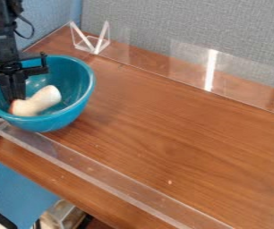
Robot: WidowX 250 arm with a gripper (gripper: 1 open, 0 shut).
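Observation:
A teal bowl [73, 85] sits at the left end of the wooden table. In it lies a pale, cream-coloured cylindrical object [38, 100] with a reddish end. My black gripper [12, 97] reaches down into the left side of the bowl, beside that object; its fingertips are partly hidden and appear shut, with nothing visible between them.
The wooden table [175, 143] is clear to the right, bordered by clear plastic edges. A clear plastic triangular stand is at the back left, against a grey fabric wall.

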